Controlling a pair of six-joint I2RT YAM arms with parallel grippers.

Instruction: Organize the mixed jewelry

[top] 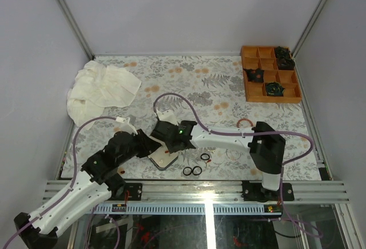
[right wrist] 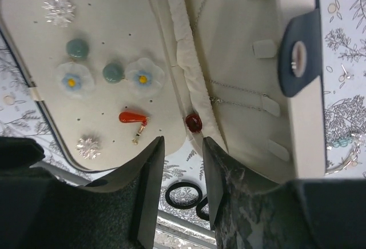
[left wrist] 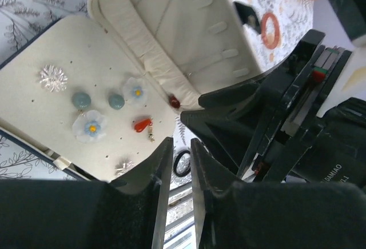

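An open cream jewelry case (top: 163, 159) lies at the front centre, partly hidden by both arms. Its tray holds silver burst pieces (left wrist: 53, 79), teal beads (right wrist: 77, 48), white flowers (right wrist: 72, 81) and a red drop piece (right wrist: 133, 118); a dark red piece (right wrist: 194, 123) sits by the hinge, chains in the lid. My left gripper (top: 150, 145) is over the tray; its fingertips are close together, and what lies between them is unclear. My right gripper hangs over the case, fingertips apart, nothing visible between them.
A wooden compartment box (top: 254, 93) with dark pouches stands at the back right. A white cloth (top: 103, 89) lies at the back left. Black rings (top: 192, 171) and an orange bangle (top: 245, 122) lie on the patterned surface. The back middle is clear.
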